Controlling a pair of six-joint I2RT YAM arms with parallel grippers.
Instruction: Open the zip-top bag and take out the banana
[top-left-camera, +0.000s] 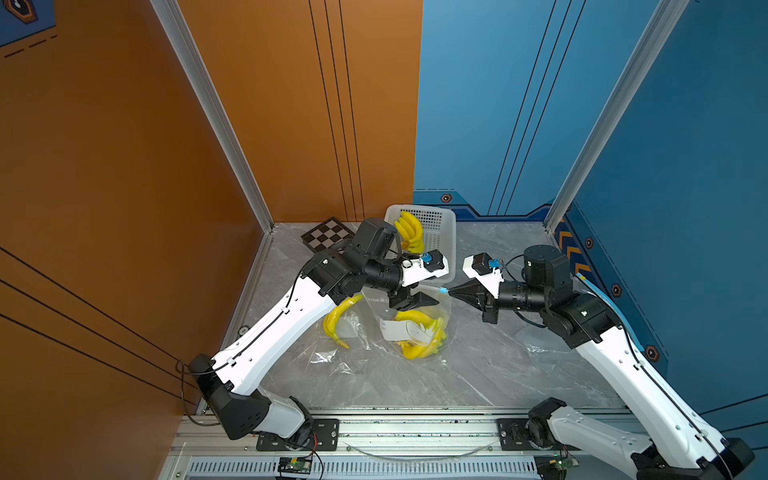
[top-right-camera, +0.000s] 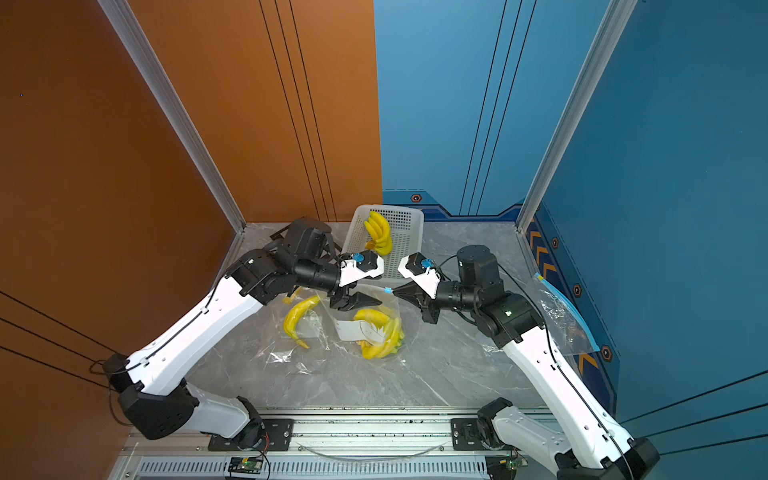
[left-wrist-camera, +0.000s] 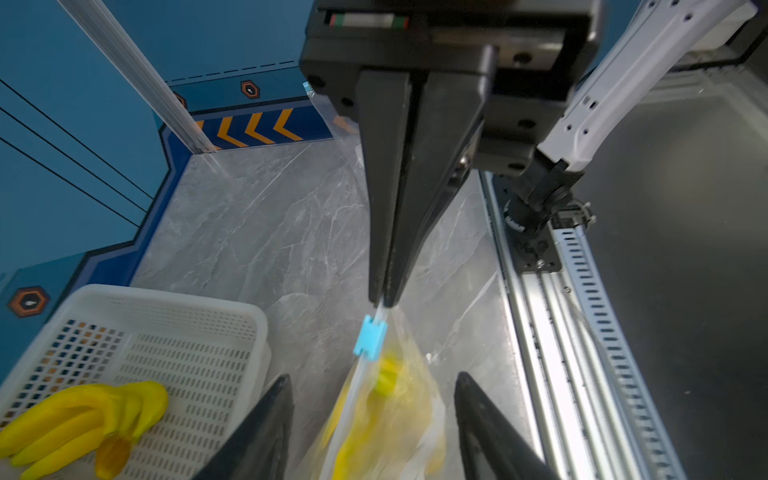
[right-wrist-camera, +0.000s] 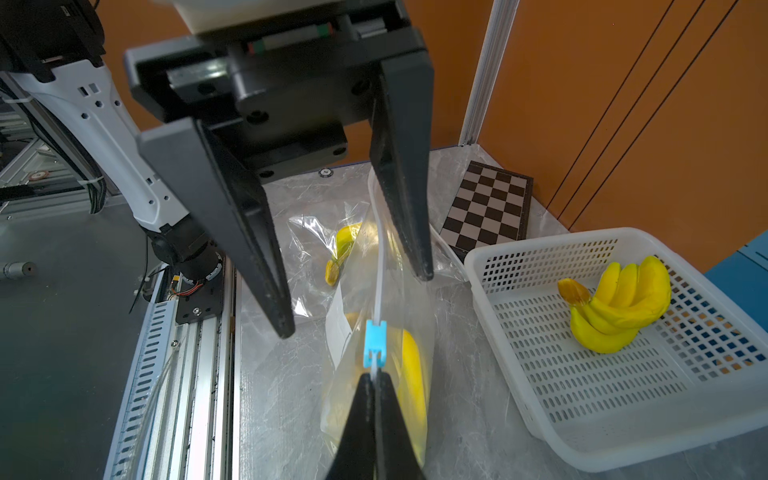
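The clear zip top bag (top-left-camera: 440, 324) stands at mid-table with a bunch of yellow bananas (top-left-camera: 418, 349) inside and a white label on its front. Its top strip carries a blue slider (right-wrist-camera: 374, 342). My right gripper is shut on that strip just beside the slider, with its fingertips meeting on the plastic. Across from it, my left gripper is open, its fingers on either side of the white strip without closing on it. Above the bag, the two grippers face each other.
A white basket (right-wrist-camera: 512, 352) with bananas (right-wrist-camera: 620, 304) stands behind the bag. To the left lies a single banana (top-left-camera: 339, 320) in clear plastic. Behind it is a checkered board (right-wrist-camera: 488, 208). A blue-edged bag (top-right-camera: 569, 312) is at the far right.
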